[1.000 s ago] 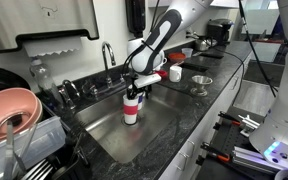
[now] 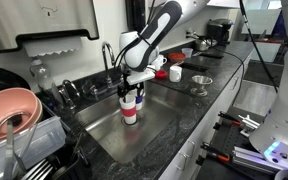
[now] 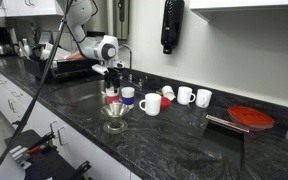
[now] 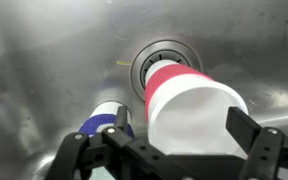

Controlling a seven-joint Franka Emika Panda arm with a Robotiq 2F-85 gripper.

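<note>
A white cup with a red band stands in the metal sink; the wrist view looks down onto the open mouth of this red-banded cup. My gripper is open just above the cup, pointing down. In the wrist view the dark fingers spread on both sides of the cup's near rim, and no grip on it shows. Close beside it is a white cup with a blue band, lying nearer the left finger. In the second exterior view my gripper is over the red-banded cup.
The drain lies beyond the red-banded cup. A faucet rises behind the sink. Dishes in a rack stand at the left. Several mugs, a metal bowl and a red plate occupy the counter.
The arm and gripper have shifted left and slightly higher over the red-banded cup. The cups look unmoved.
</note>
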